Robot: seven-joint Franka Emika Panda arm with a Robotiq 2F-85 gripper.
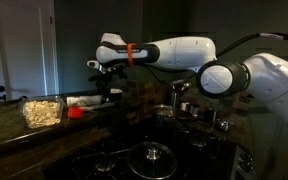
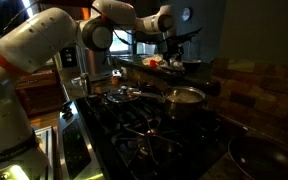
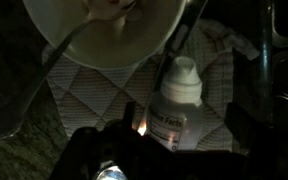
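A small white bottle (image 3: 181, 105) with a printed label and pointed cap appears in the wrist view, over a quilted cloth (image 3: 99, 95). My gripper has its dark fingers apart, one on each side of the bottle in that view. Whether they touch it cannot be made out. In exterior view 1 the gripper (image 1: 106, 72) points down above the far counter, where the bottle is too dark to pick out. A white bowl (image 3: 104, 35) with a spoon (image 3: 44, 75) in it lies beside the bottle.
A clear container of pale pieces (image 1: 44, 112) and a red item (image 1: 75, 112) stand left of the gripper on the counter. The stove holds a lidded pan (image 1: 152, 158) and a pot (image 2: 184, 98). Another dark pan (image 2: 269, 155) is at right.
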